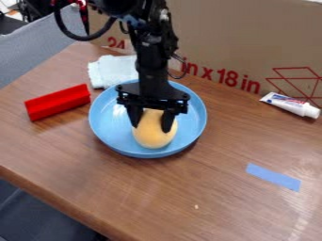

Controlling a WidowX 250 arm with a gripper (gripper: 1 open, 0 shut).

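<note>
The black gripper (152, 115) reaches down over a blue plate (116, 133), shut on a yellow rounded object (156, 136) that sits in the middle of the plate. The fingers straddle the upper part of the object; its lower part shows below them, and its top is partly hidden by the gripper.
A red block (56, 103) lies left of the plate, a folded white cloth (109, 70) behind it, and a toothpaste tube (291, 104) at the right before a cardboard box (246, 38). Blue tape (273, 177) marks the wooden table (189, 198), whose front right is clear.
</note>
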